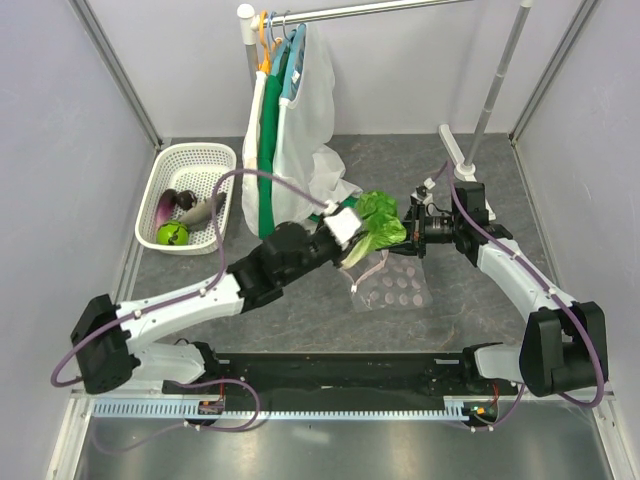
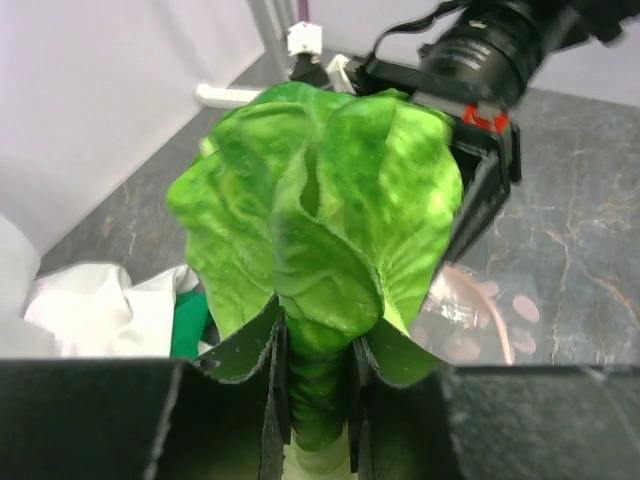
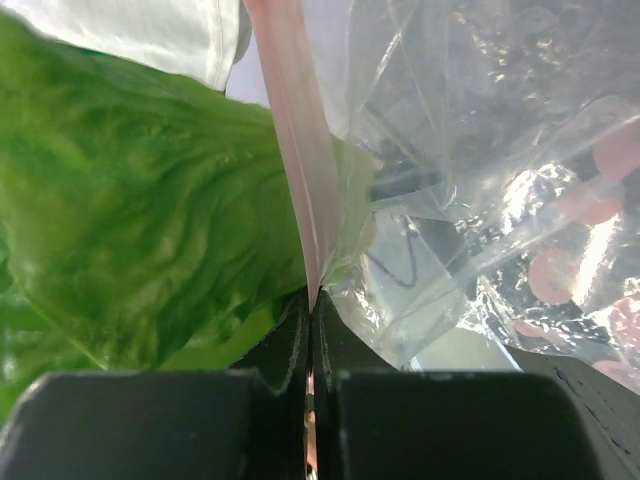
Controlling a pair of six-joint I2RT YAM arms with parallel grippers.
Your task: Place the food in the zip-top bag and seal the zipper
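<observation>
A green leafy lettuce (image 1: 375, 220) hangs at the centre, with my left gripper (image 1: 338, 240) shut on it; in the left wrist view the lettuce (image 2: 310, 210) is squeezed between the fingers. My right gripper is shut on the pink zipper edge (image 3: 295, 150) of the clear zip top bag (image 3: 520, 230), the lettuce close beside it. In the top view the bag (image 1: 395, 288), with pink dots, hangs below the lettuce and right gripper.
A white basket (image 1: 150, 205) at the left holds several toy foods. A rack (image 1: 360, 10) with hanging garments (image 1: 300, 130) stands at the back. The grey floor is clear in front.
</observation>
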